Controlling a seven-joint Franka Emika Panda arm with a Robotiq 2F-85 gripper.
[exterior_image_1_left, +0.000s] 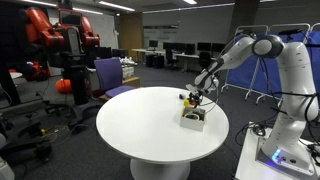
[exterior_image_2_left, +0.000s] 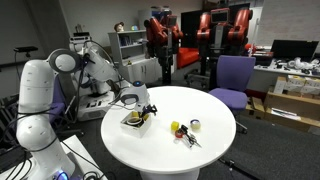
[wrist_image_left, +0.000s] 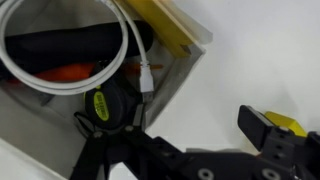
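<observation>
My gripper is open, its dark fingers spread along the bottom of the wrist view with bare white table between them. It hangs at the box (exterior_image_1_left: 192, 125), over or close to its far side in exterior view 1. Inside the box lie a coiled white cable (wrist_image_left: 125, 35), a black cylindrical thing (wrist_image_left: 75, 45) and a black object with a yellow-green label (wrist_image_left: 101, 105). A yellow object (wrist_image_left: 286, 122) shows beyond the right finger, partly hidden by it. Exterior view 2 has a yellow object (exterior_image_2_left: 175, 126) on the table beside the box.
Small dark and red items (exterior_image_2_left: 185, 135) and a round container (exterior_image_2_left: 195, 125) stand on the white round table (exterior_image_2_left: 215, 115). Much of the table away from the box is bare. A purple chair (exterior_image_2_left: 232, 83) stands beyond its edge.
</observation>
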